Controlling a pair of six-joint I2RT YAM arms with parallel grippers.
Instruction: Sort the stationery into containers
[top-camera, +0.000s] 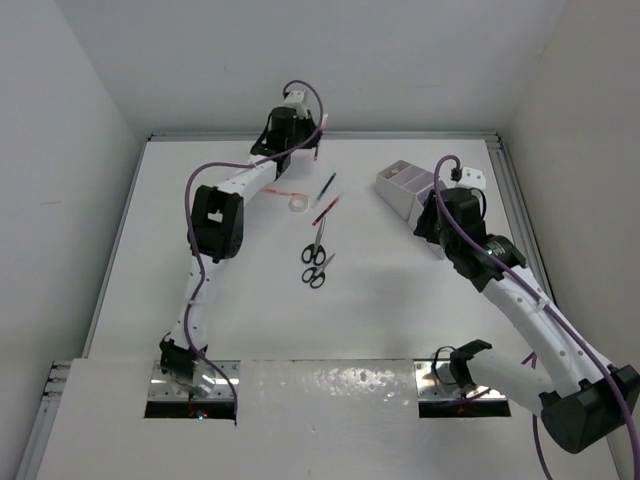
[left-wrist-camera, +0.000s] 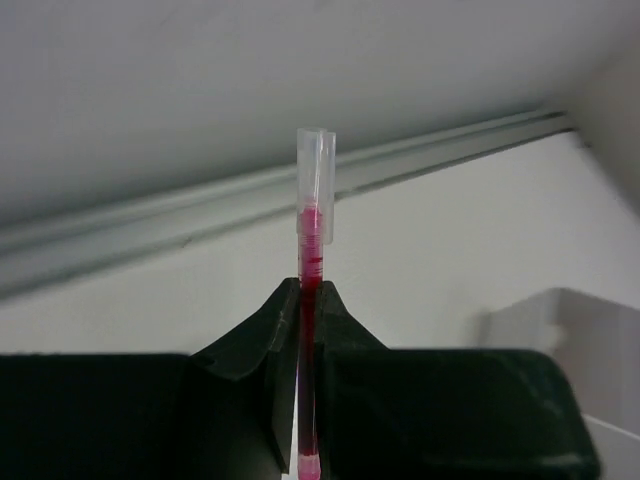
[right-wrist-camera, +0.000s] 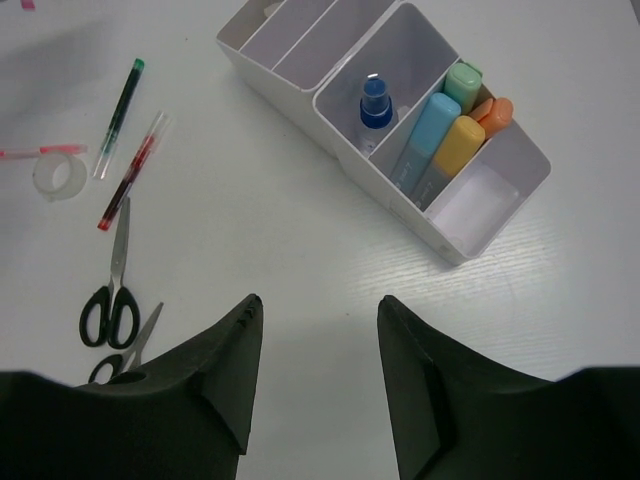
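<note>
My left gripper is shut on a pink pen (left-wrist-camera: 310, 250) with a clear cap, held upright above the back of the table. On the table lie a green pen (right-wrist-camera: 125, 98), a red pen (right-wrist-camera: 130, 175), another pink pen (right-wrist-camera: 30, 152), a tape roll (right-wrist-camera: 55, 188) and two scissors (top-camera: 312, 253). A white compartment organizer (right-wrist-camera: 398, 200) holds a blue-capped bottle (right-wrist-camera: 376, 100) and several coloured items, blue, yellow, orange, green. My right gripper hangs open and empty, facing the table beside the organizer.
White walls bound the table (top-camera: 150, 280) at the back and sides. The front middle and left side of the table are clear. The organizer sits at the back right, partly hidden under the right arm in the top view.
</note>
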